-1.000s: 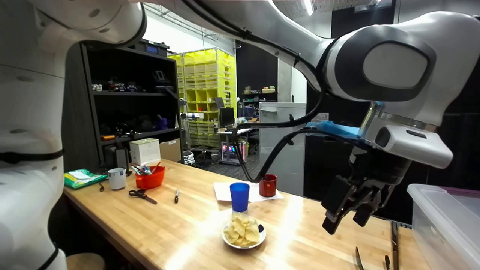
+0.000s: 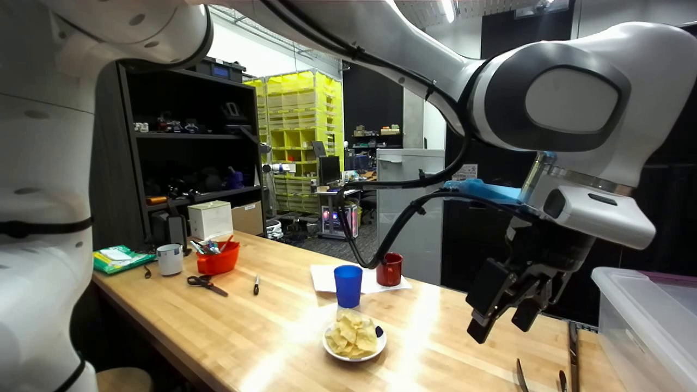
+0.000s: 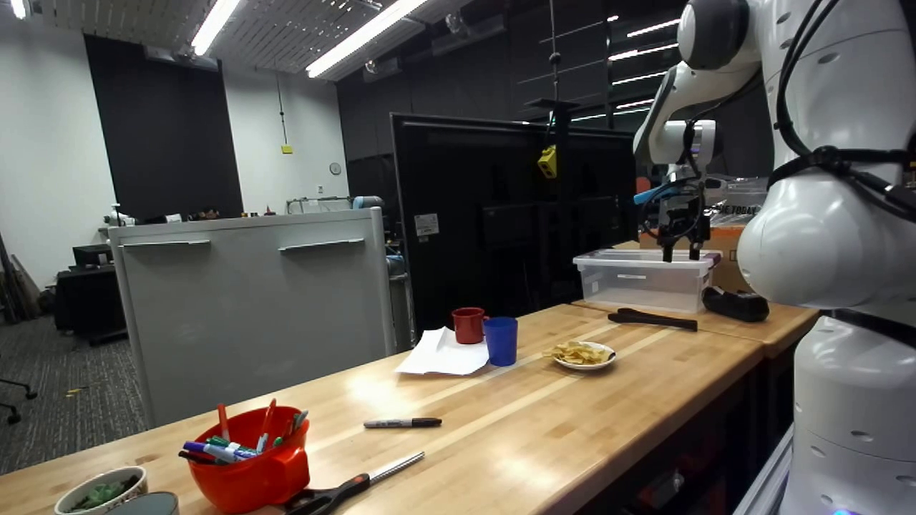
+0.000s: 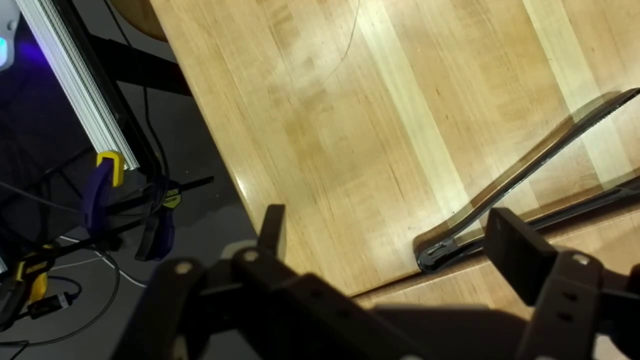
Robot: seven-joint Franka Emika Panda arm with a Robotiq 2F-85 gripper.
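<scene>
My gripper stands open above the right end of the table, with nothing between its fingers. In the wrist view a pair of black tongs lies spread on the wood below the gripper, its hinged end nearer the right finger. The exterior view from the other side shows the same tongs lying flat in front of the clear bin, below the gripper. Potato chips fill a small white plate mid-table. A blue cup stands behind it.
The clear plastic bin borders the right end, with a black tape dispenser beside it. A red mug stands on white paper. Scissors, a marker and a red pen holder occupy the other end.
My gripper and wrist have sunk very slightly. The objects on the table have not moved.
</scene>
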